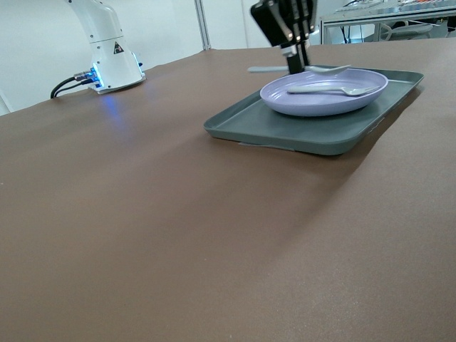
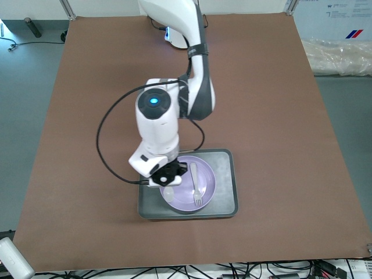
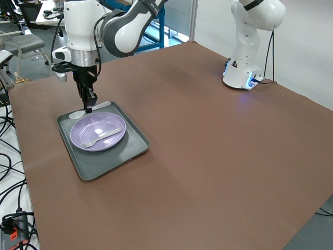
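A lavender plate (image 2: 206,190) sits on a grey-green tray (image 2: 223,203). A pale fork (image 2: 196,185) lies across it, also seen in the right view (image 3: 106,135). A pale spoon (image 3: 77,114) is at the plate's far edge beside or under my black gripper (image 3: 88,105), which points down there. In the top view the spoon (image 1: 328,70) appears level with the gripper tips. Whether the gripper grasps it I cannot tell. In the left view the arm hides the fingertips.
The brown table (image 2: 93,209) is clear around the tray. The base of my white arm (image 3: 244,62) stands at the table's edge in the right view. Cables run along the table's edge.
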